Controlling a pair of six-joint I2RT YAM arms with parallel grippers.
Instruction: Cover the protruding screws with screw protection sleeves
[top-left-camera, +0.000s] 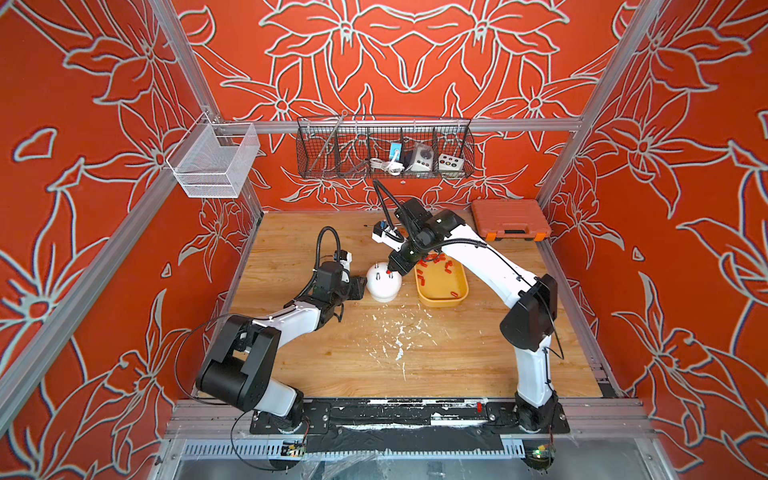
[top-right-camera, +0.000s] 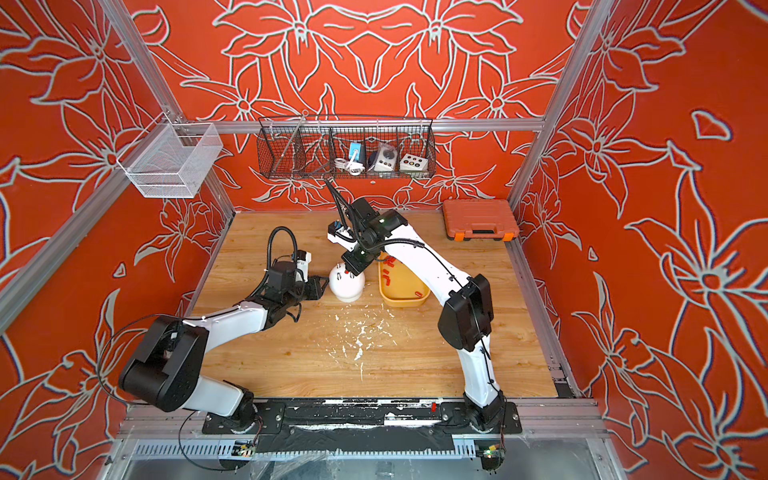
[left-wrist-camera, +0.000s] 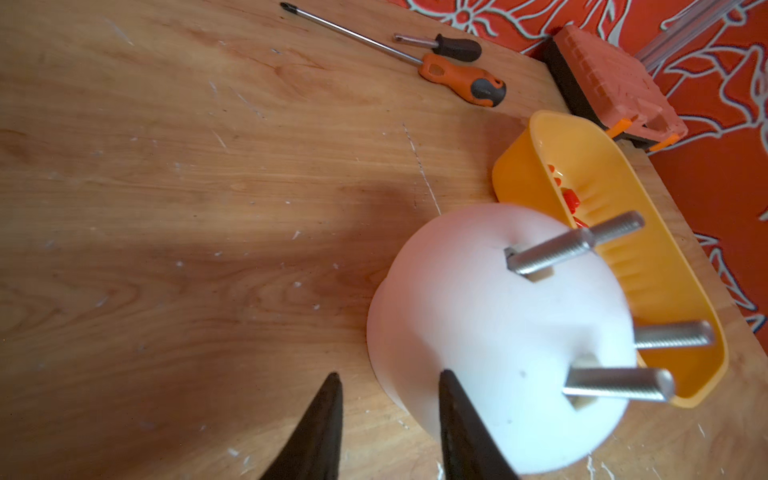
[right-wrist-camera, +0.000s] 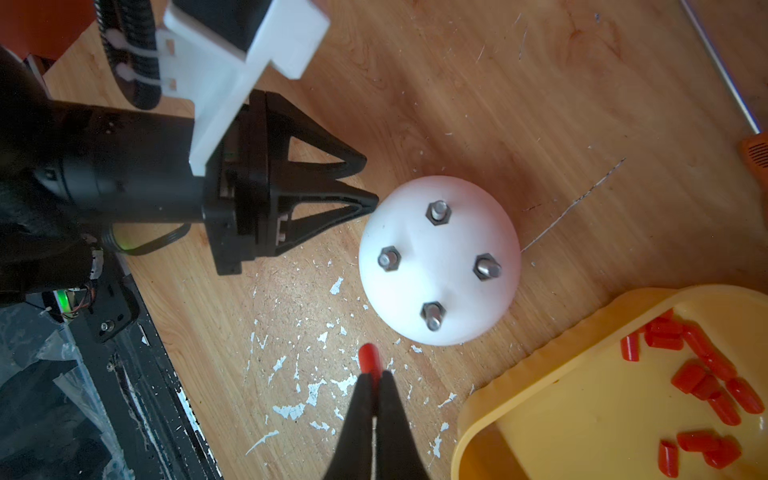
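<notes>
A white dome (right-wrist-camera: 436, 264) with four protruding threaded screws sits mid-table. My left gripper is at the dome's left side, its fingertips a little apart, part open with nothing seen between them. My right gripper hangs over the dome in the top views; in its wrist view it is shut on a small red sleeve (right-wrist-camera: 369, 360) at its fingertips, just beside the dome. More red sleeves (right-wrist-camera: 696, 340) lie in the yellow tray (right-wrist-camera: 576, 416).
An orange case (top-left-camera: 509, 216) stands at the back right. Two screwdrivers (left-wrist-camera: 461, 80) lie behind the dome. The front middle is clear apart from white flakes. Wire baskets hang on the walls.
</notes>
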